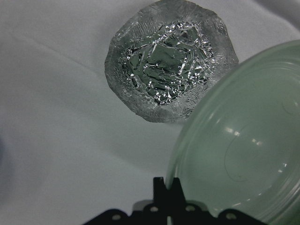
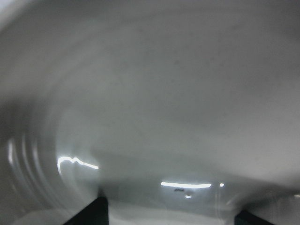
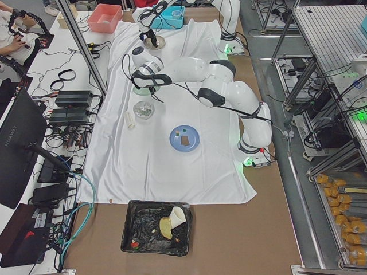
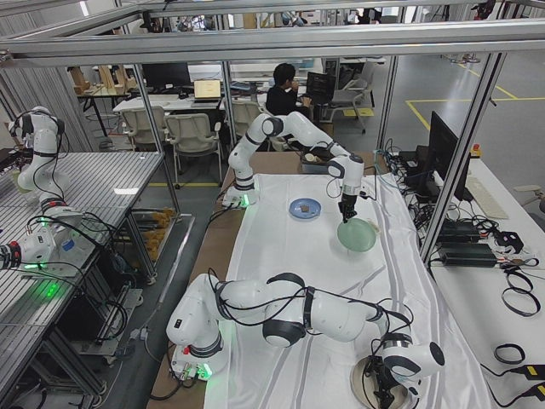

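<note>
A pale green plate [image 1: 243, 131] is gripped at its rim by my left gripper, seen shut on it in the left wrist view; in the camera right view the green plate [image 4: 357, 235] hangs below that arm. A round crumpled foil piece [image 1: 168, 65] lies on the cloth beside it, also the foil [image 3: 143, 109] in the camera left view. My right gripper is down in a shiny round bowl [image 2: 164, 93] at the cloth's far end; its fingertips are dark and apart, with nothing visible between them.
A blue plate [image 3: 184, 145] with small pieces lies mid-cloth. A black lined tray [image 3: 155, 240] with food and a white cup sits at the near end. Red and blue bins stand at the back. The cloth around the blue plate is clear.
</note>
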